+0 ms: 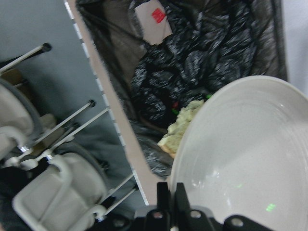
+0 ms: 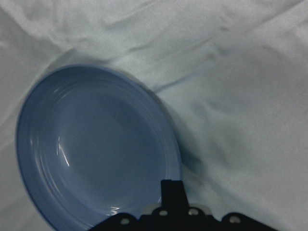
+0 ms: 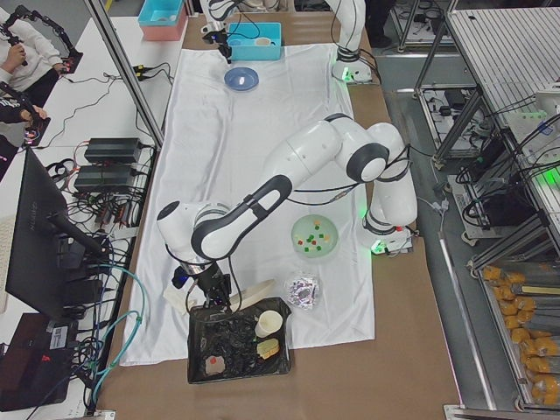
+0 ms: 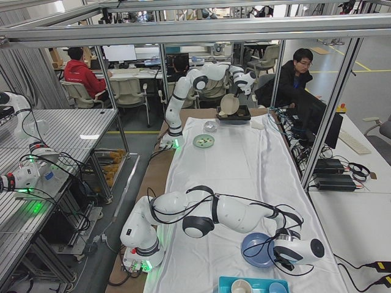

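Note:
My left gripper is shut on the rim of a white plate (image 1: 240,154), held tilted over a black bin lined with a plastic bag (image 3: 210,359). In the bin lie a paper cup (image 3: 269,323), a yellowish bread-like piece (image 1: 180,130) and a beige scrap with a red mark (image 1: 151,26). At the far end, my right gripper hangs over the right edge of a blue plate (image 2: 96,139), which rests on the cloth; whether it is open or shut I cannot tell.
A green plate (image 3: 314,234) with small pieces and a crumpled silver item (image 3: 302,290) sit on the white cloth near the left arm. A teal bin (image 4: 253,282) stands beside the right arm. The middle of the table (image 3: 254,131) is clear.

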